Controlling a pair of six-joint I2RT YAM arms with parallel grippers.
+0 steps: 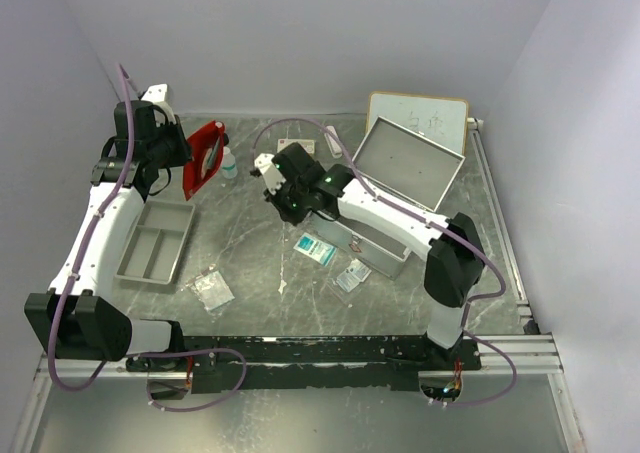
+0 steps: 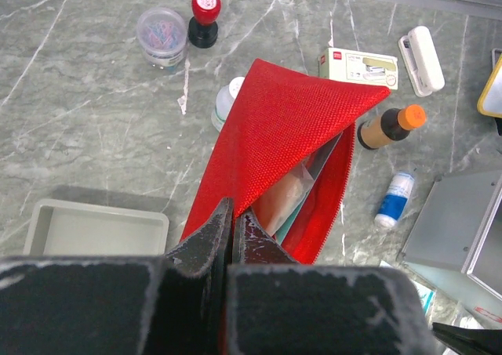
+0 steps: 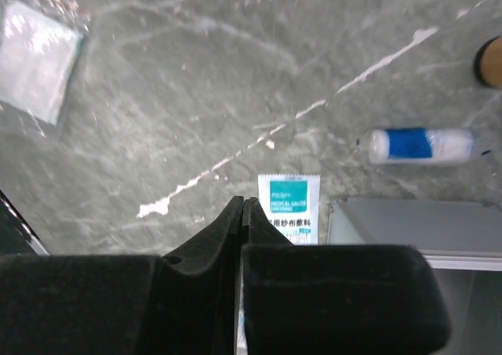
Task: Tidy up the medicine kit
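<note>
The white and teal medical gauze packet (image 1: 315,248) lies flat on the table by the metal box. My right gripper is raised above the table, shut with nothing between its fingers; the gauze packet (image 3: 289,204) shows beyond and below the tips. On the left, my left gripper is shut on a red pouch (image 2: 274,128), holding it up off the table. The pouch gapes on one side, with a clear bag inside it. Beyond the right arm stands the open metal box (image 1: 400,256), its lid (image 1: 410,163) raised.
A grey tray (image 1: 190,235) sits at left, with a clear bagged packet (image 1: 212,289) near it. Another bagged packet (image 1: 352,275) lies beside the box. Bottles, including an orange-capped one (image 2: 392,126), and a small carton (image 2: 358,67) stand toward the back. The front middle is bare.
</note>
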